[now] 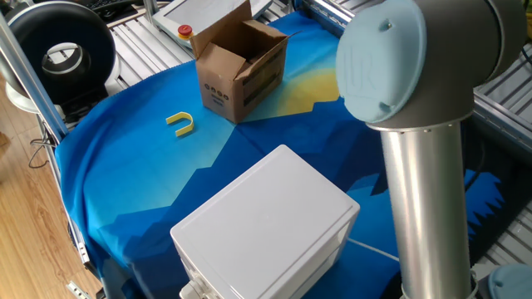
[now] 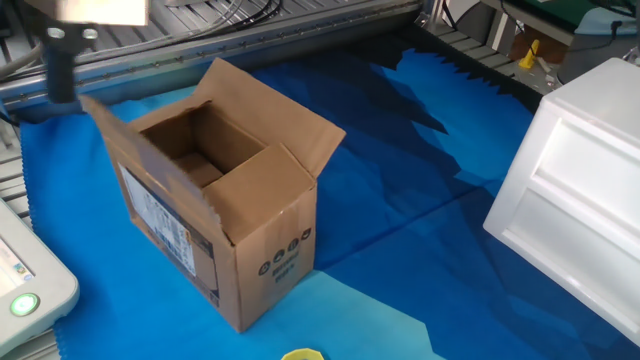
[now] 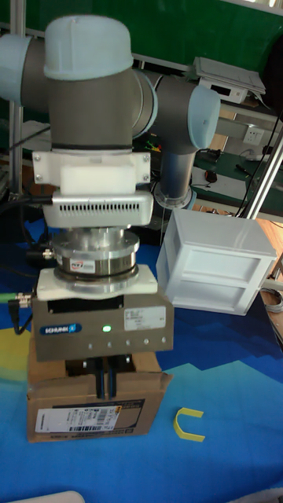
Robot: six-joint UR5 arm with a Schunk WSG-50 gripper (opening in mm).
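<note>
An open cardboard box (image 1: 237,83) stands on the blue cloth, flaps raised; the second exterior view looks partly into the box (image 2: 230,160). In the third exterior view my gripper (image 3: 105,395) hangs pointing down in front of the labelled side of the box (image 3: 134,411). Its two dark fingers (image 3: 98,379) stand close together, only a narrow gap between them, and nothing shows there. One blurred finger (image 2: 60,75) appears at the upper left of the second view, apart from the box. A yellow U-shaped piece (image 1: 190,124) lies on the cloth beside the box.
A white drawer unit (image 1: 266,220) stands at the front of the cloth, near my arm (image 1: 428,208). Behind the box is a control panel with a red button (image 1: 184,31). Cloth to the left of the drawer unit is clear.
</note>
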